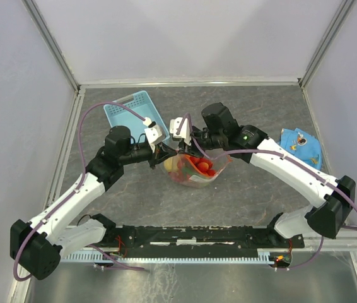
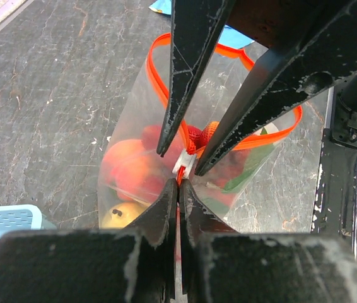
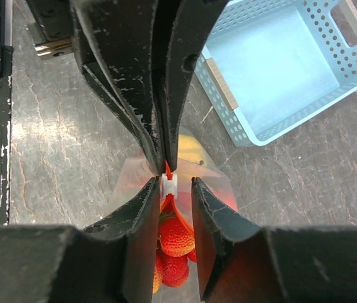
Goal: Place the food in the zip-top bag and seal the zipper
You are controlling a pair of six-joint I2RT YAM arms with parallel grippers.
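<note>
The clear zip top bag (image 2: 128, 120) stands on the table with its orange-edged mouth gaping, food inside. Strawberries (image 3: 176, 238) show through the opening, and a yellow fruit (image 2: 123, 214) lies low in the bag. My left gripper is shut on the orange edge at the bag's corner, close to the white zipper slider (image 2: 185, 163). Around that slider, my right gripper holds its fingers part open, one on each side. In the top view both grippers meet above the bag's left corner.
Behind the left arm sits an empty light-blue basket (image 1: 142, 106). A folded blue cloth or pouch (image 1: 301, 148) lies at the far right. The table (image 1: 260, 196) is bare between the bag and that blue item.
</note>
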